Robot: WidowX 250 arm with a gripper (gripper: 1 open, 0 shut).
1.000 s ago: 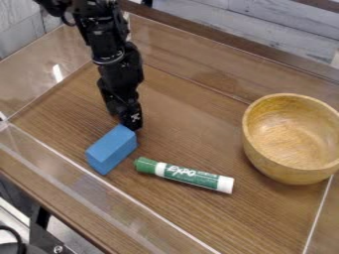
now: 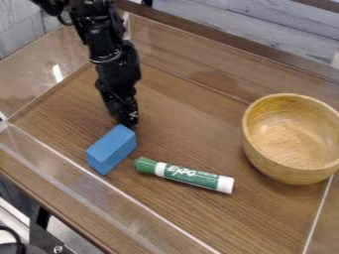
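The black robot gripper (image 2: pixel 117 107) reaches down from the top left to the tabletop, its tip just behind a blue block (image 2: pixel 111 150). Its fingers are dark against the wood, and I cannot tell clearly what, if anything, is between them. A green and white EXPO marker (image 2: pixel 184 176) lies to the right of the block. A tan bowl (image 2: pixel 288 139) sits at the right.
The wooden table (image 2: pixel 199 69) is clear in the middle and back. Its raised white-lined edge runs along the left side, with dark space beyond at the lower left.
The gripper has shifted slightly to the left and its fingers look narrower in profile. The block, marker and bowl have not moved.
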